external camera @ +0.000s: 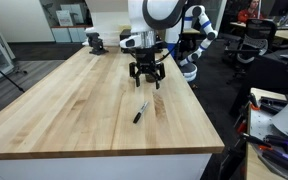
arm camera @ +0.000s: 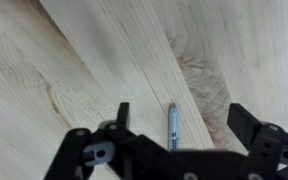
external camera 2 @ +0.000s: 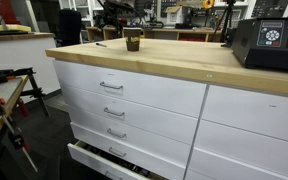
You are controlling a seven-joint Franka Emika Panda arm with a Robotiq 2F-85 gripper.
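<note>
A slim pen (external camera: 140,112), dark at its near end and pale at the other, lies on the wooden tabletop. Its pale tip (arm camera: 173,120) shows low in the wrist view, between my fingertips, with the rest hidden by the gripper body. My gripper (external camera: 148,83) hangs over the table beyond the pen, fingers apart and empty. A dark cup with a lighter band (external camera 2: 133,40) stands upright on the table; in exterior view 1 the gripper mostly covers it.
Bare wooden tabletop (external camera: 74,105) stretches left of the pen. A black box-shaped device (external camera 2: 269,45) sits at the right in exterior view 2. Below the worktop, one bottom drawer (external camera 2: 99,162) stands partly pulled out.
</note>
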